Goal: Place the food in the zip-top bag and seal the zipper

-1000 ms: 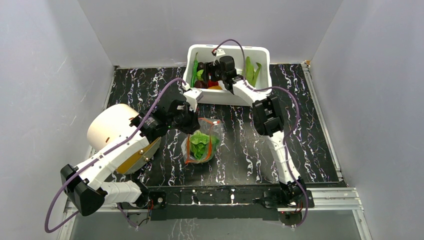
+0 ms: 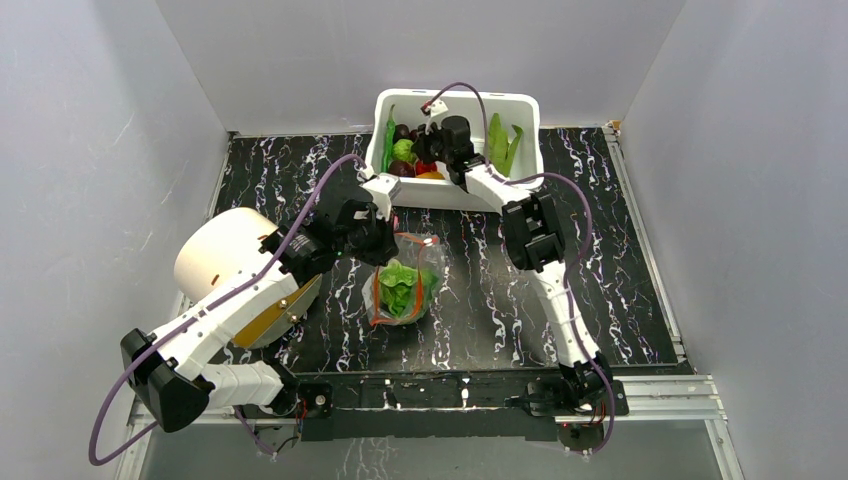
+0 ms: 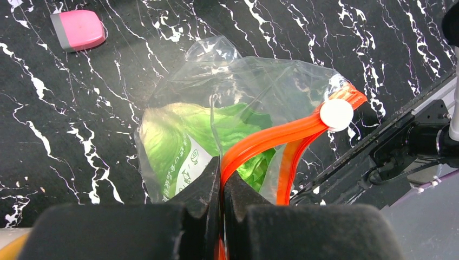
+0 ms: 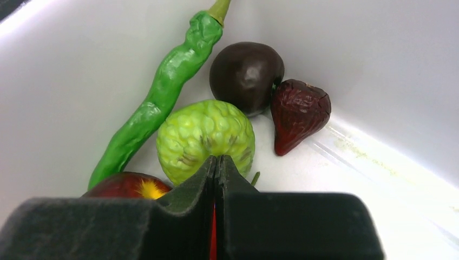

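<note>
Clear zip bag [image 3: 238, 81] with an orange zipper [image 3: 270, 140] stands on the table, lettuce [image 3: 178, 135] inside it. My left gripper is shut on the zipper edge, and the bag's mouth gapes to the right of it. Inside the white bin [image 2: 460, 192], my right gripper is shut with nothing between its fingertips. A bumpy green fruit [image 4: 200, 130] lies just beyond the tips, outside the fingers. The red pepper is mostly hidden beneath them; a dark red fruit [image 4: 127, 185] shows at their left.
Along the bin wall lies a long green pepper [image 4: 157, 95]. A dark round fruit [image 4: 246, 76] and a wrinkled dark red one [image 4: 299, 111] sit behind. Green pods [image 2: 510, 150] occupy the bin's right side. A pink object [image 3: 82, 30] rests on the table, whose right side is clear.
My right gripper went from open to shut, its fingers empty. It missed the bumpy green fruit in the white bin, its fingers coming together just short of it. The left gripper keeps its hold, with barely any shift.
</note>
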